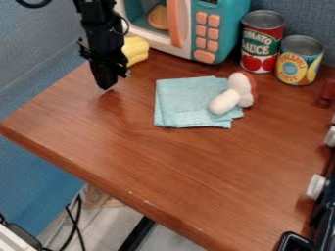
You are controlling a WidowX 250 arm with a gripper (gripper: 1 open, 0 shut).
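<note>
My black gripper (108, 73) points down over the back left of the wooden table, just left of a yellow object (135, 51) beside the toy microwave (197, 22). Whether its fingers are open or shut is unclear. A light blue folded cloth (183, 103) lies mid-table, with a white and pinkish object (232, 94) on its right part.
A tomato sauce can (261, 47) and a yellow-labelled can (299, 65) stand at the back right. A dark appliance (309, 221) lines the right edge. The front and left of the tabletop are clear.
</note>
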